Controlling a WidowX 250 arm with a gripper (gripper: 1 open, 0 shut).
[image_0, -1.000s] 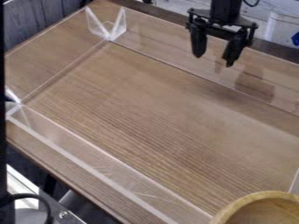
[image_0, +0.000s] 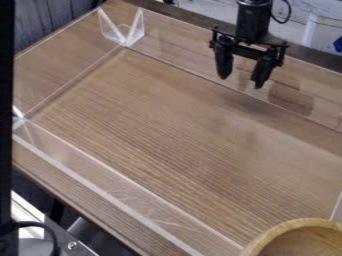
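My black gripper (image_0: 243, 68) hangs at the top centre-right of the camera view, above the wooden floor near the back clear wall, its two fingers apart and open with nothing visible between them. A round wooden bowl (image_0: 278, 236) is partly in view at the bottom right corner.
Clear plastic walls edge the wooden work surface (image_0: 160, 130), with a clear corner bracket (image_0: 122, 30) at the back left. The middle of the surface is empty. A dark edge and cables sit at the lower left.
The gripper has shifted slightly left and a little downward in the view. It stays open.
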